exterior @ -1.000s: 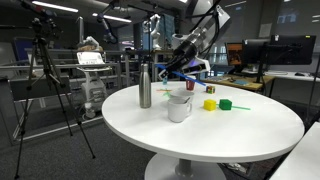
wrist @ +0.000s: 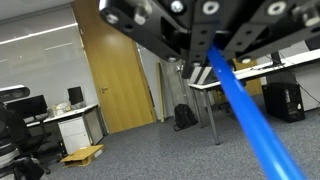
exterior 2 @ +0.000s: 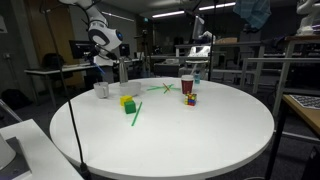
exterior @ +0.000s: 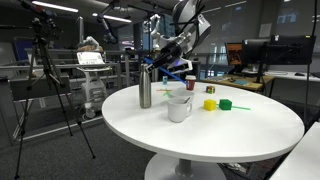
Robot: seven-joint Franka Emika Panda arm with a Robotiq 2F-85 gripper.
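Observation:
My gripper hangs over the far left part of the white round table, close to the top of the steel bottle. A thin blue stick runs out from between the fingers in the wrist view, and the fingers look shut on it. The same blue stick shows as a short line above the table. In the second exterior view the arm is behind the table at the left. The fingertips are too small there to make out.
A white mug stands on the table, near a yellow block and a green block. Green sticks lie around. A dark red cup stands beside a multicoloured cube. The table's right side is clear.
My arm has swung left toward the steel bottle, and the blue stick has shifted with it. The things on the table look unmoved.

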